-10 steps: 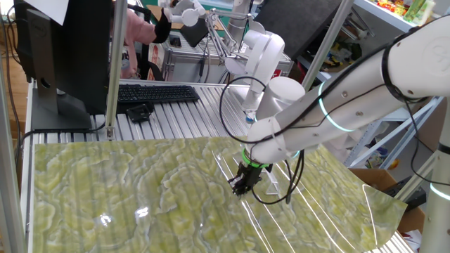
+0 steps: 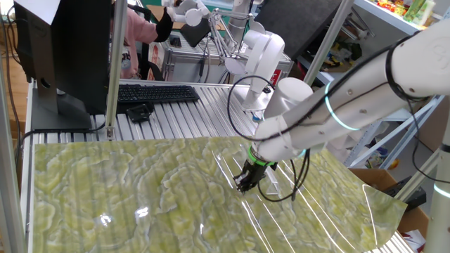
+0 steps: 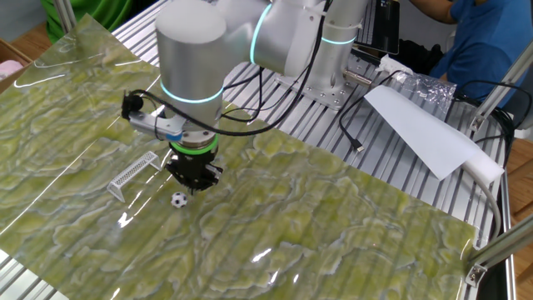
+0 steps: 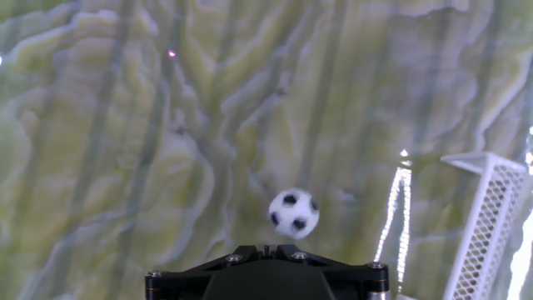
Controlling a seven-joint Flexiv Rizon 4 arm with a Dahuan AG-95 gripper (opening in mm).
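Observation:
A small white-and-black soccer ball [image 4: 294, 213] rests on the green marbled sheet [image 4: 208, 125], just beyond my fingertips in the wrist view. My gripper has its fingertips together, with nothing visible between them. Exterior view 2 has the gripper [image 3: 196, 185] pointing down close to the sheet, the ball [image 3: 179, 199] lying apart at its lower left. A white mesh-backed toy goal [image 3: 133, 173] stands left of both; the wrist view places the goal [image 4: 487, 229] to the right. In exterior view 1 the gripper [image 2: 244, 184] partly covers the goal, and the ball cannot be made out.
Wide areas of the green sheet are bare. A keyboard [image 2: 158, 94] and monitor [image 2: 67, 63] stand behind it. White paper [image 3: 420, 129] and a loose cable [image 3: 356, 143] lie on the slatted table near the arm base.
In exterior view 1 my arm and gripper have shifted slightly to the right. The goal shows no clear movement.

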